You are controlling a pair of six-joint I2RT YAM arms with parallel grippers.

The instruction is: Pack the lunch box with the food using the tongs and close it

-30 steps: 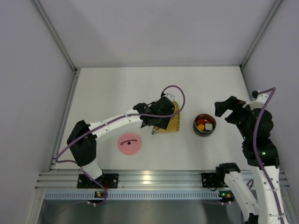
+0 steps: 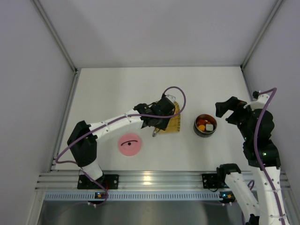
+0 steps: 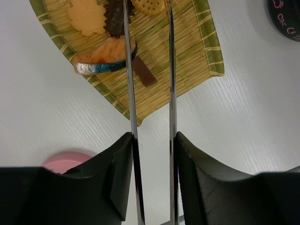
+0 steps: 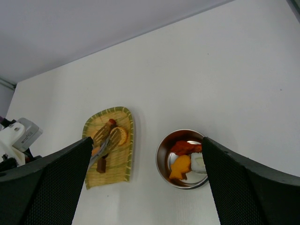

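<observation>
My left gripper hangs over the woven tray (image 3: 192, 56), its long fingers part open, straddling food at the tray's upper end: a dark jagged piece (image 3: 113, 16) and a round cracker (image 3: 149, 6). Whether anything is between the tips is unclear. A salmon slice (image 3: 98, 61), an orange flower-shaped piece (image 3: 86, 16) and a brown bar (image 3: 144, 72) lie there too. The round lunch box (image 2: 205, 133) holds orange, red and white pieces, seen also in the right wrist view. My right gripper (image 2: 227, 110) stands open at the right, above the table, holding nothing.
A pink round lid (image 2: 130, 139) lies at the front left of the table. The table's back (image 2: 117, 84) and the area around the lunch box are clear. The left arm covers much of the tray in the top view.
The left gripper has shifted very slightly over the tray. The right arm and the lunch box have not moved.
</observation>
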